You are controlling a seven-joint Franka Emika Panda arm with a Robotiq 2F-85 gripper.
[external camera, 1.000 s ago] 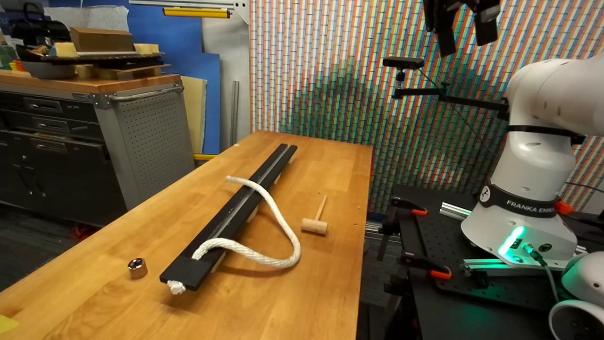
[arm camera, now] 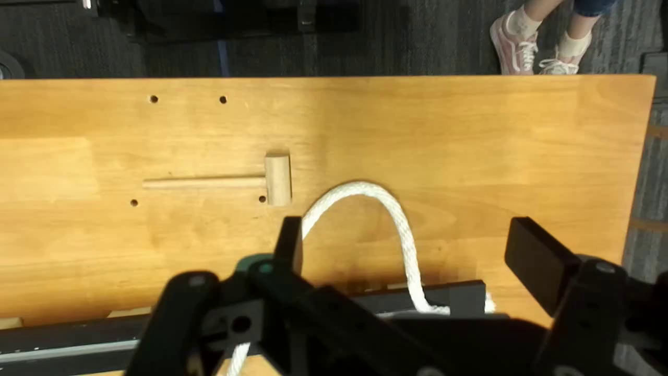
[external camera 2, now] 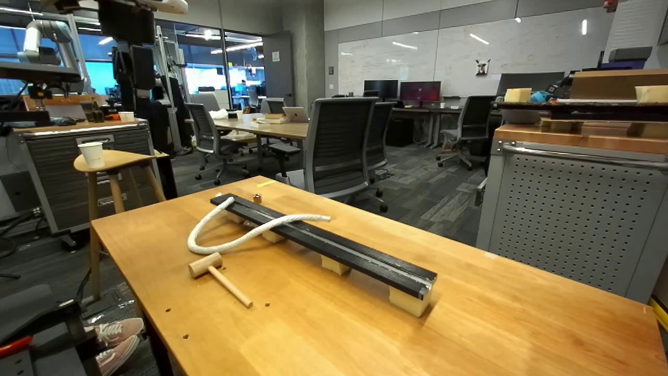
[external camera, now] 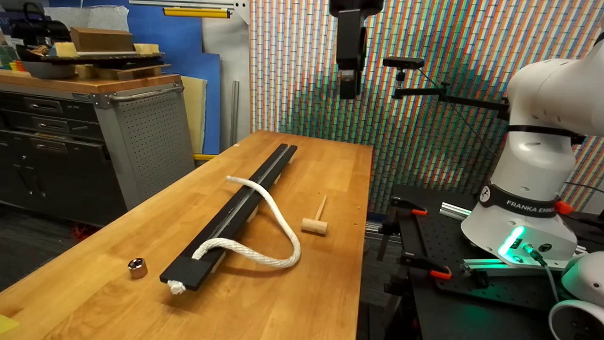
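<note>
My gripper is open high above the table, its two dark fingers wide apart in the wrist view with nothing held. A white rope (external camera: 283, 226) comes out of one end of a long black grooved bar (external camera: 226, 212), loops out over the table and crosses back over the bar, its free end beyond it. A short frayed stub (external camera: 176, 287) shows at the bar's near end. Beside the loop lies a wooden mallet (external camera: 315, 225), flat on the table. On the bar's other side stands a small copper-coloured metal cylinder (external camera: 137, 268); the wrist view does not show it.
Pale blocks (external camera 2: 410, 302) hold the bar up off the wooden table (external camera 2: 501, 326). Much of the tabletop around these things is bare. A workbench (external camera: 150, 124) stands past the table's left side, and someone's shoes (arm camera: 516, 47) show near the table's edge.
In exterior view 1 the gripper has moved left and lower, from above the robot's side to above the table, and appears turned. The rope, bar, mallet and cylinder have not moved.
</note>
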